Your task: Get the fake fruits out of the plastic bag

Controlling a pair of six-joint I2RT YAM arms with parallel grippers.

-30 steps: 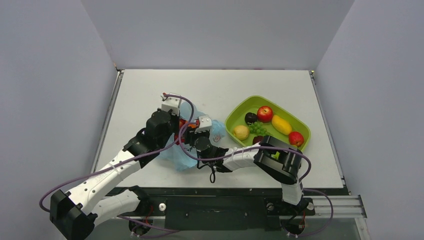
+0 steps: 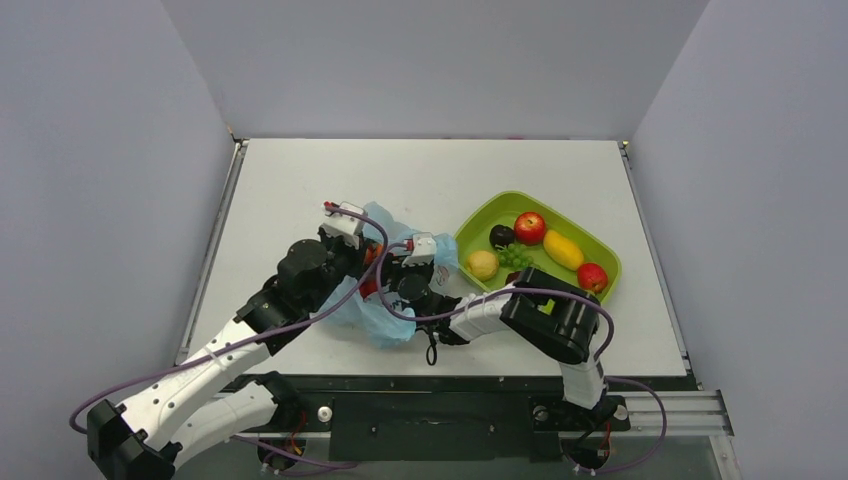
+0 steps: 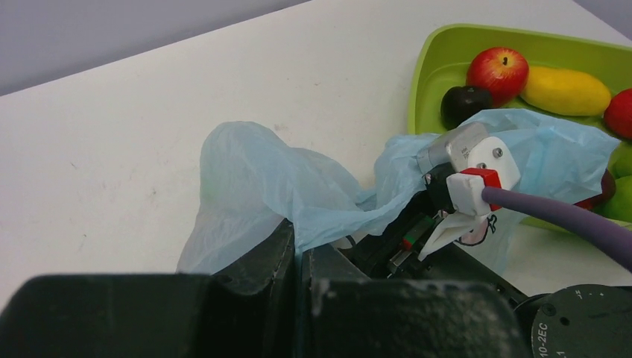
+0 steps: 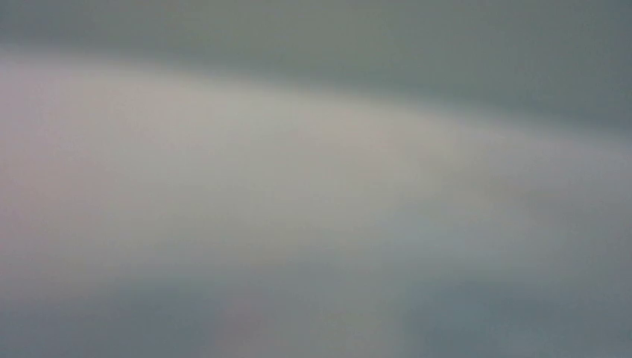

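Note:
The light blue plastic bag [image 2: 370, 320] lies crumpled mid-table under both grippers, with red and orange fruit partly visible between them. My left gripper [image 2: 365, 245] is over the bag's upper part; in the left wrist view it [image 3: 296, 253] is shut on the thin bag film [image 3: 261, 171]. My right gripper [image 2: 395, 270] reaches into the bag just to the right; in the left wrist view the film drapes around it, and its fingertips are hidden. The right wrist view is only blur, so whether my right gripper is open or shut cannot be seen.
A green tray [image 2: 470, 225] at the right holds several fruits, including apples, a yellow mango [image 2: 565, 250], grapes and a dark fruit. The table [image 2: 280, 180] is clear at the back and left. Grey walls surround it.
Both grippers and the bag have shifted slightly; the left has moved down in the top view, the right slightly rightwards, with more film bunched beside the tray.

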